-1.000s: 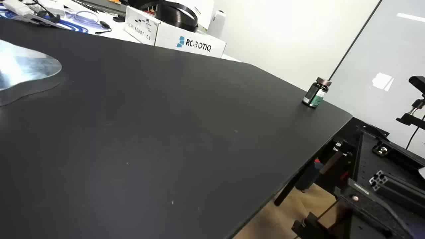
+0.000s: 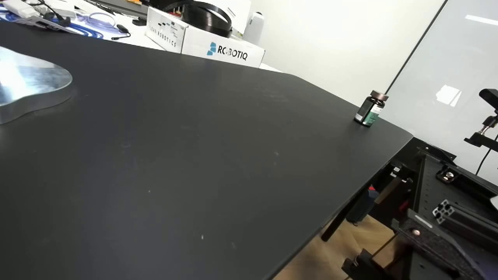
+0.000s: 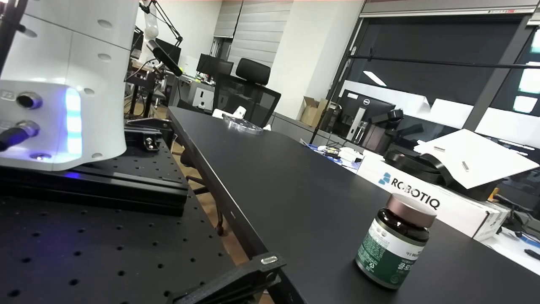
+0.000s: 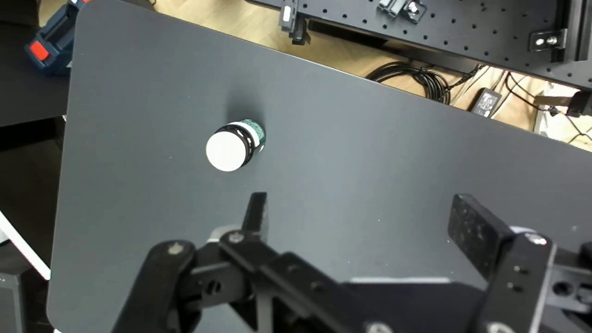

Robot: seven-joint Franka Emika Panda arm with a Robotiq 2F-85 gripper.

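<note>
A dark pill bottle with a brown cap and a green and white label (image 3: 388,251) stands upright on the black table. Exterior view 1 has the same bottle (image 2: 371,109) at the table's far right end. From above, in the wrist view, the bottle (image 4: 252,133) lies beyond my left finger, apart from it. My gripper is wide open over bare table, and nothing is between its fingers. Neither exterior view includes the gripper.
A shiny metal plate (image 2: 32,79) rests at the table's other end. A white Robotiq box (image 2: 221,49) stands behind the table. The middle of the black table (image 2: 196,154) is clear. Alongside its edge runs a perforated black base (image 3: 101,238), with a gap between.
</note>
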